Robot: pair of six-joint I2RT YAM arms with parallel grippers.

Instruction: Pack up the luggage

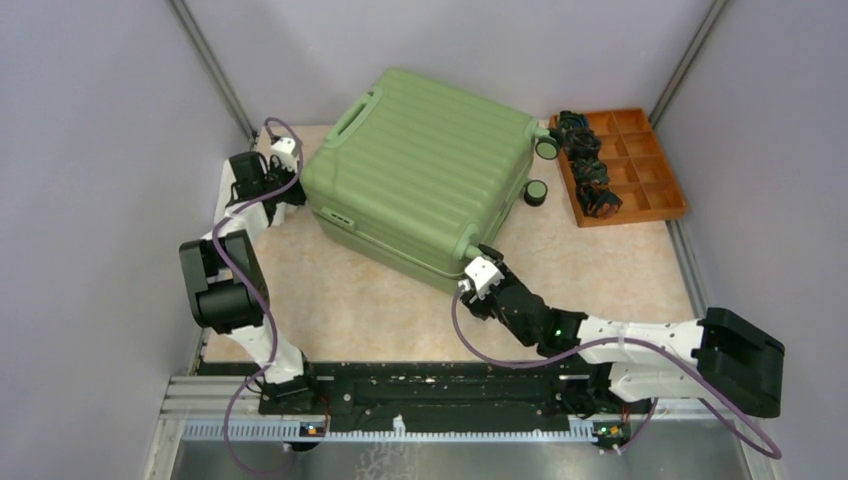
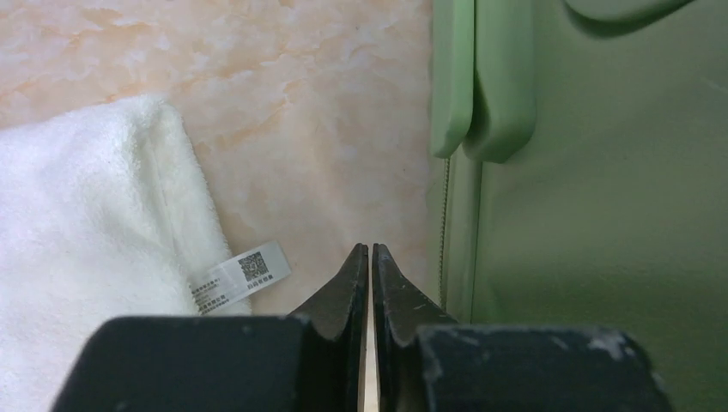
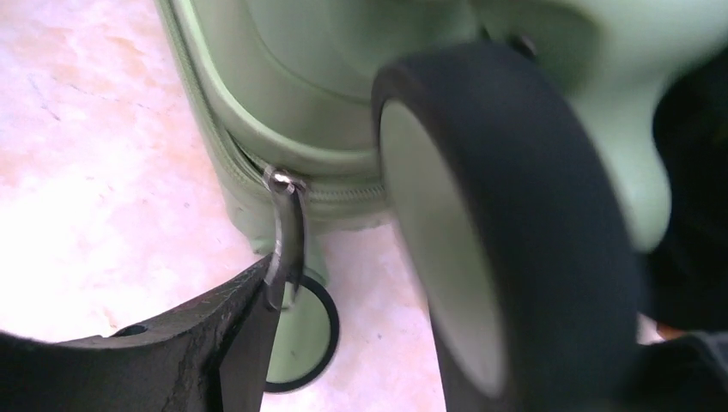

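A closed green suitcase point(image 1: 420, 170) lies flat, slightly rotated. My left gripper is shut with nothing between its fingers, between a folded white towel point(image 2: 77, 215) with a tag and the suitcase's side point(image 2: 601, 215). My right gripper is at the suitcase's front right corner, part open, among a blurred near wheel point(image 3: 506, 223), a hanging metal zipper pull point(image 3: 286, 223) and a lower wheel point(image 3: 305, 339). Whether the pull lies between its fingers is unclear.
An orange compartment tray point(image 1: 645, 165) with dark coiled items in its left column stands at the back right. Bare table lies in front of the suitcase.
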